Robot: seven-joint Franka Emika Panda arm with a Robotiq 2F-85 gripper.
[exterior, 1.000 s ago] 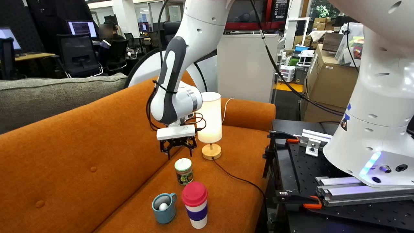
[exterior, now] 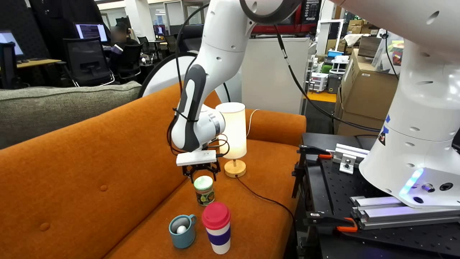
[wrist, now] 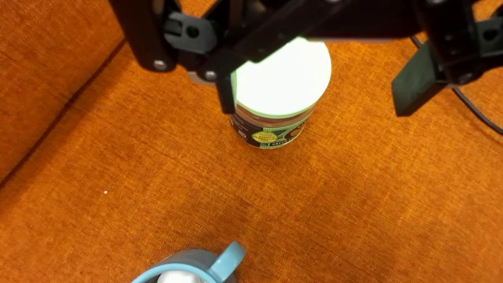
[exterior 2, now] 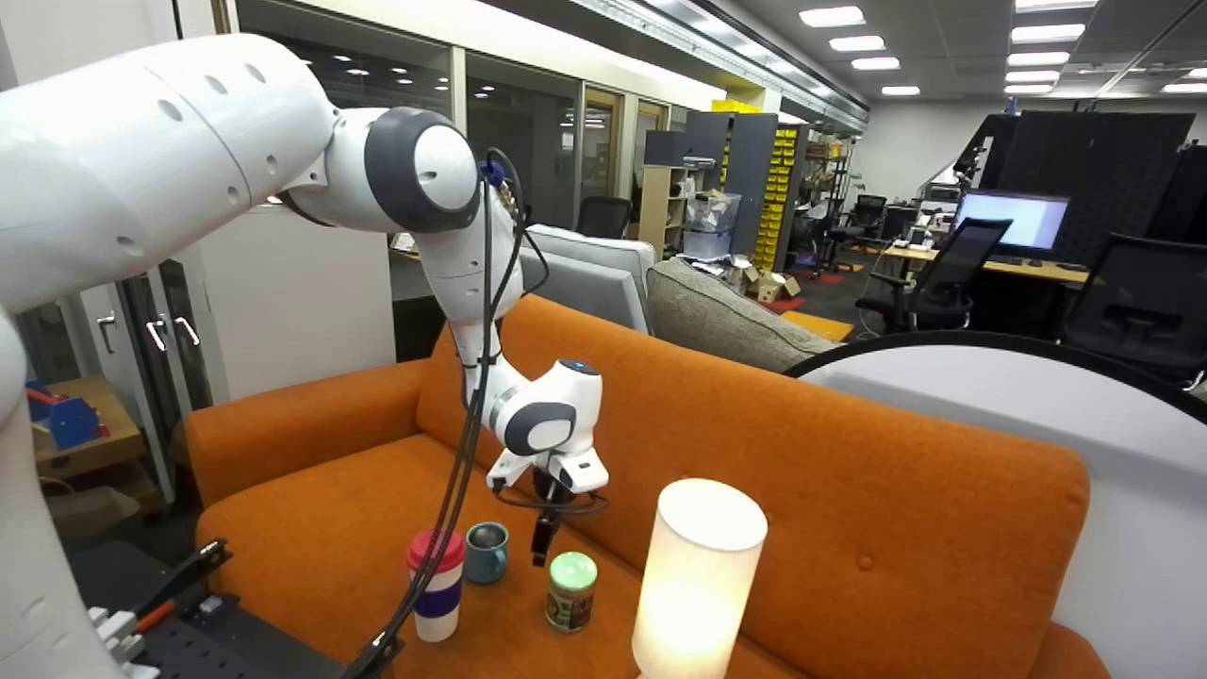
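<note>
A jar with a pale green lid (exterior: 203, 182) and a dark printed label stands upright on the orange couch. My gripper (exterior: 203, 177) hangs just above it, open, its fingers pointing down. Seen from the wrist, the jar (wrist: 283, 85) lies between the spread fingers, much nearer the left fingertip (wrist: 227, 96) than the right fingertip (wrist: 415, 85). Whether the left one touches the lid I cannot tell. Part of the lid is covered by the gripper's linkage. In exterior view 2 the jar (exterior 2: 569, 605) is fully visible.
A lit lamp (exterior: 233, 129) stands close behind the jar, its cord running across the seat. Toward the front are a blue mug (exterior: 182, 231) holding something white and a red-lidded cup (exterior: 216, 224). The couch backrest (exterior: 103, 172) rises alongside.
My gripper has come down toward the jar and shifted slightly right in exterior view 1, staying open. The jar, mug, cup and lamp have not moved.
</note>
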